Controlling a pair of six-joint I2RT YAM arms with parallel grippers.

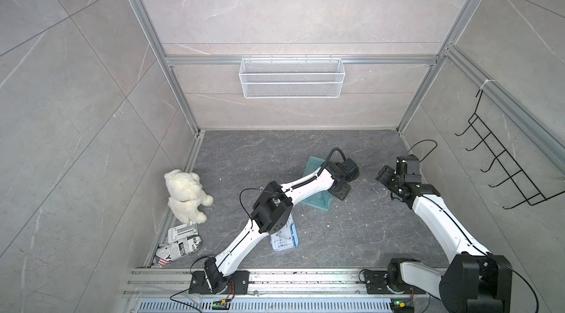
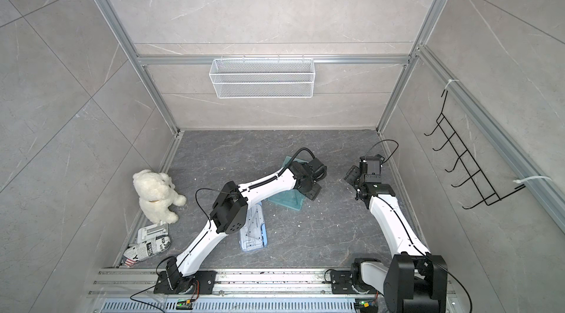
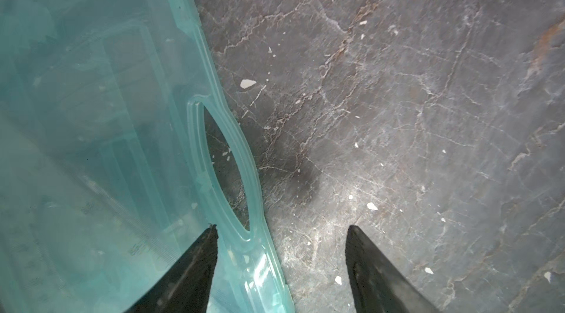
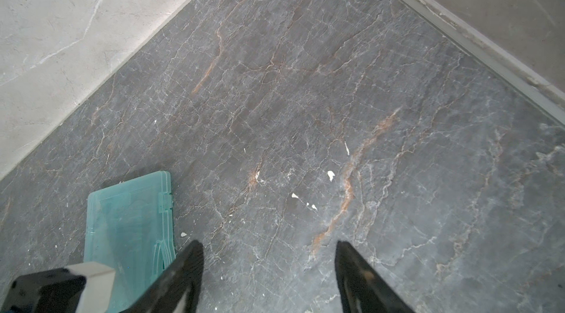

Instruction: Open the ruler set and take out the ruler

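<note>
A teal translucent case (image 1: 315, 203) lies flat on the grey floor, closed, with a handle cut-out on its right edge. My left gripper hangs low over that edge near the handle, fingers apart with nothing between them; from above, its housing covers part of the case. My right gripper is over the floor to the right of the case, fingers apart and empty. A blue-and-white boxed set (image 2: 253, 239) lies nearer the front, partly hidden under the left arm.
A white teddy bear (image 1: 187, 195) and printed packages (image 1: 179, 248) sit at the left wall. A wire basket (image 1: 292, 86) hangs on the back wall, a black hook rack (image 1: 500, 162) on the right. Floor at the back is clear.
</note>
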